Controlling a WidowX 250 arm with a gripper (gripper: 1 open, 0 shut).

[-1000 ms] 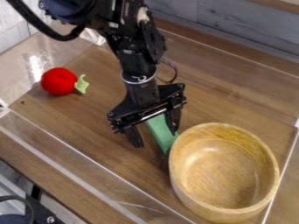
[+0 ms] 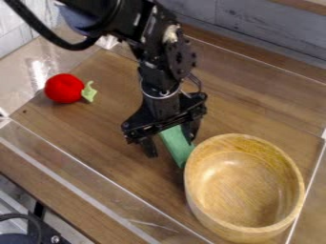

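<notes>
My black gripper [image 2: 166, 138] hangs at the centre of the view, open, its fingers low over the wooden board. A green object [image 2: 176, 143] lies beneath and between the fingers, partly hidden by them, its lower end against the left side of a large tan bowl [image 2: 245, 186]. Whether the fingers touch it I cannot tell.
A red vegetable [image 2: 65, 88] with a green stem sits at the upper left. The wooden board [image 2: 95, 172] is clear at the left front and back right. A grey wall stands behind; cables and metal parts are at the lower left corner.
The gripper has shifted very slightly; the green object, the bowl and the red vegetable look unmoved.
</notes>
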